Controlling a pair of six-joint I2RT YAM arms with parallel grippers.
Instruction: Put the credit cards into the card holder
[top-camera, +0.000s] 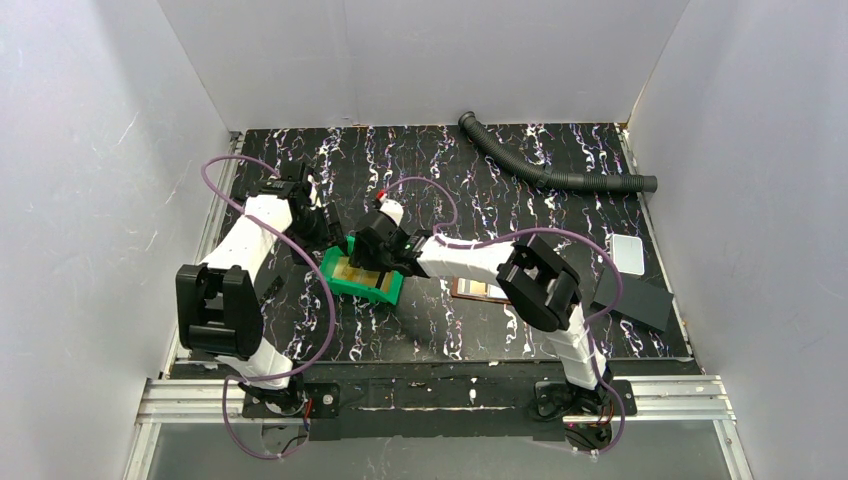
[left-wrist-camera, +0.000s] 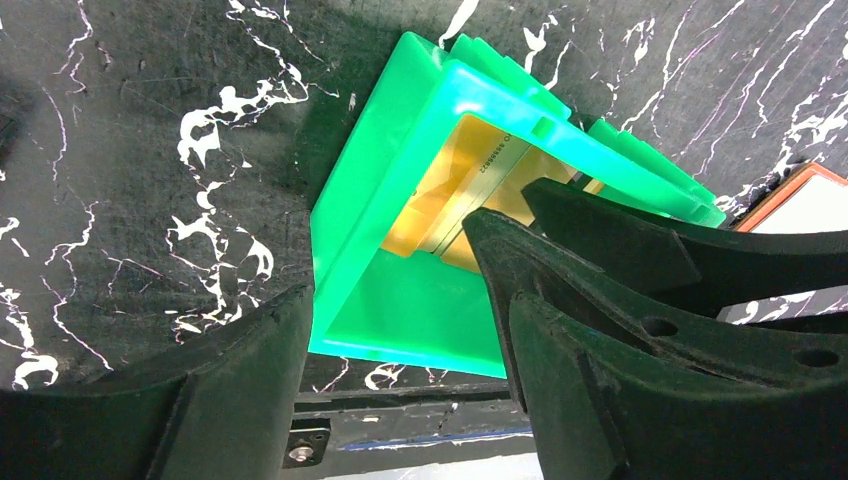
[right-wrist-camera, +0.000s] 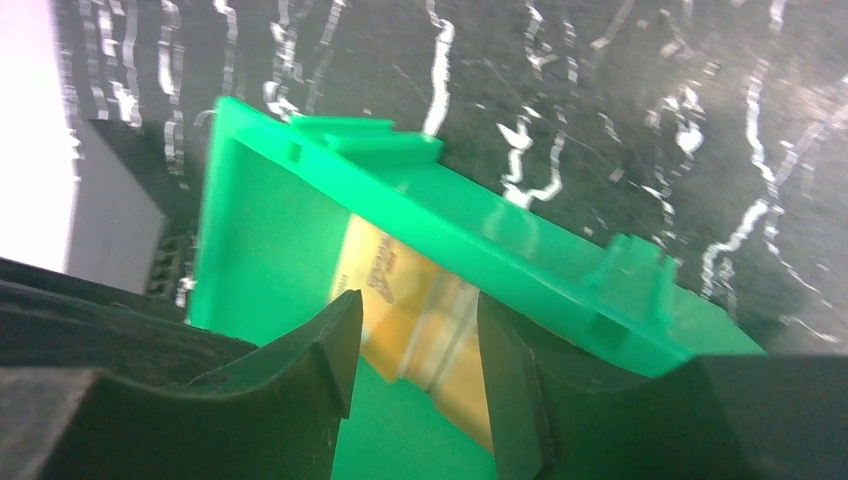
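Note:
Yellow cards (left-wrist-camera: 440, 196) lie in the green open box (top-camera: 362, 289), left of centre in the top view. My right gripper reaches into the box from the right; its fingers (right-wrist-camera: 333, 350) stand apart above the cards (right-wrist-camera: 385, 275), with nothing held between them. At the box's upper left side, my left gripper is open as well, and the green wall shows between its fingers. A flat brown-edged piece (top-camera: 480, 290) with pale sections, perhaps the card holder, lies partly under the right forearm.
A black ribbed hose (top-camera: 560, 180) curves along the back right. Near the right wall lie a white square piece (top-camera: 627, 254) and a dark flat panel (top-camera: 645, 303). The arms work close together at the box; the back middle is clear.

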